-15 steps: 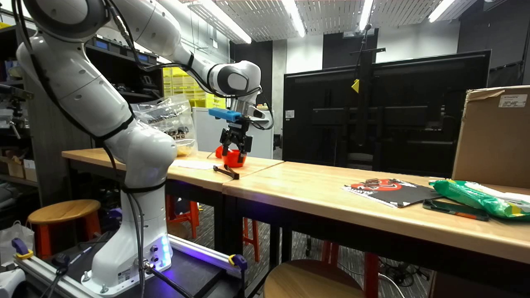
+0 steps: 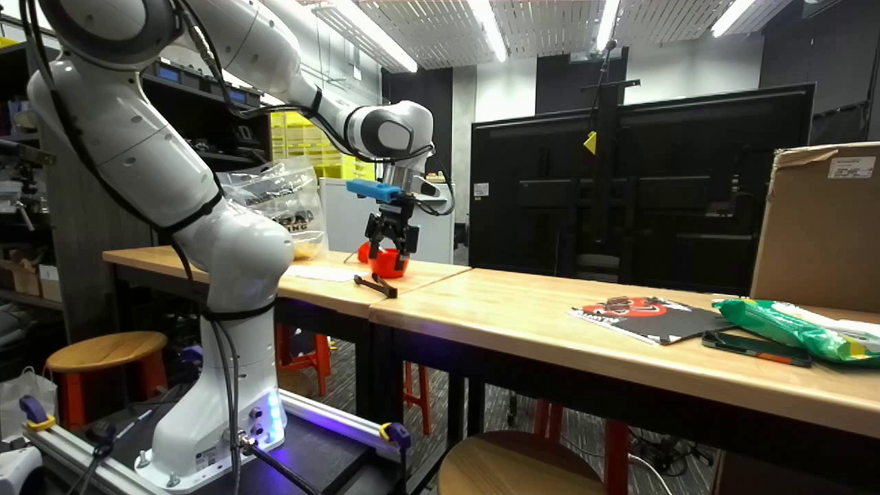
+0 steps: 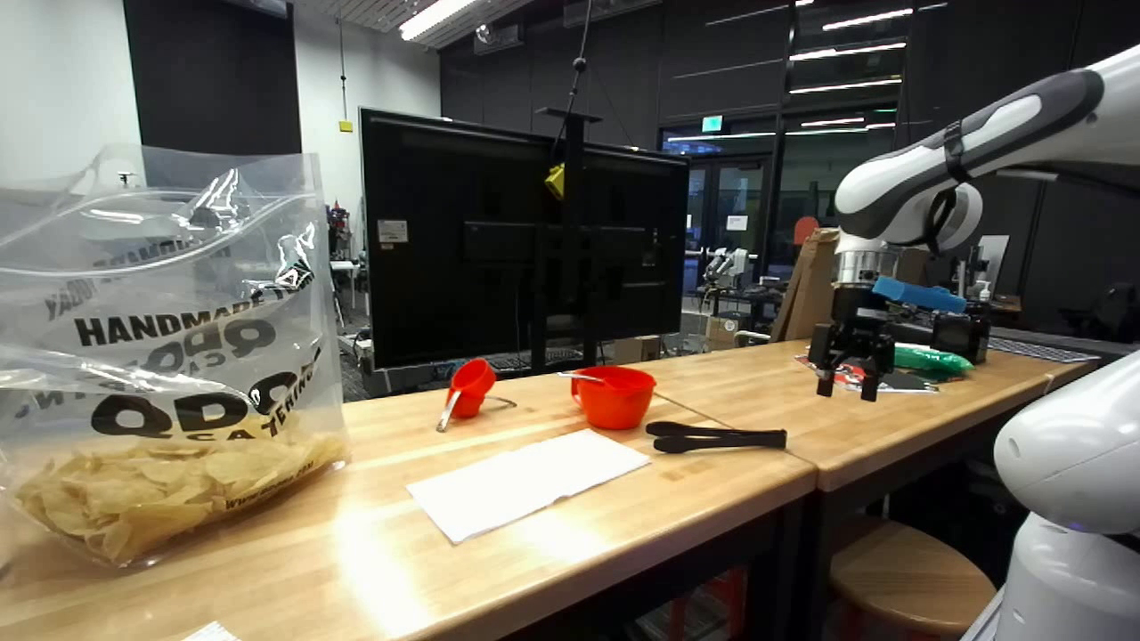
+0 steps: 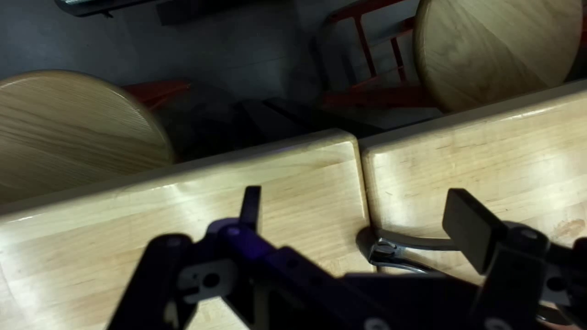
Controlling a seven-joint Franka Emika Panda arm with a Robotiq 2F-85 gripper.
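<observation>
My gripper [image 3: 847, 395] hangs above the table, fingers pointing down and apart, with nothing between them. In the wrist view its two fingers [image 4: 474, 231] stand wide from each other. Black tongs [image 3: 718, 437] lie on the table close to the seam, below and to one side of the gripper. A red bowl [image 3: 616, 400] with a light handle sticking out stands behind the tongs. Farther left sits a red cup [image 3: 471, 386], tilted, beside a small utensil. A white paper sheet [image 3: 524, 482] lies flat in front of them. The clear bag of chips [image 3: 176, 470] stands at the left.
On the right table [image 2: 528, 306] lie a dark printed sheet [image 2: 660, 317], a green package [image 2: 784, 326] and a black-and-orange item [image 2: 756, 347]; a cardboard box [image 2: 825, 231] stands behind. Much of that table's near part is bare. Stools [image 2: 520, 463] stand below the front edge.
</observation>
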